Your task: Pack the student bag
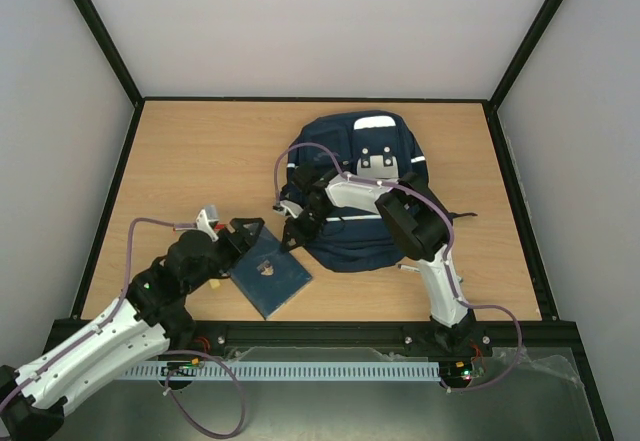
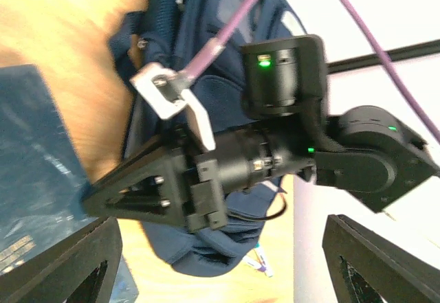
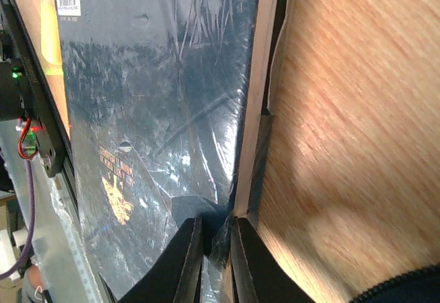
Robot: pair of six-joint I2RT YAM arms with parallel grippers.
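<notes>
A dark blue book (image 1: 272, 273) lies flat at the front of the table, left of the navy backpack (image 1: 345, 253). My right gripper (image 1: 288, 244) is at the book's edge nearest the bag. In the right wrist view its narrow fingers (image 3: 180, 265) are close together at the wrinkled cover edge; whether they pinch it is unclear. My left gripper (image 1: 246, 231) hovers over the book's far-left part, hiding that corner. Its fingers (image 2: 79, 268) are wide apart in the left wrist view, with nothing between them.
A yellow item (image 3: 50, 35) lies beside the book, mostly hidden from above. A red-and-white marker (image 1: 219, 226) is partly behind my left gripper. Another pen (image 1: 408, 268) sits right of the bag, near my right arm. The table's far left is bare.
</notes>
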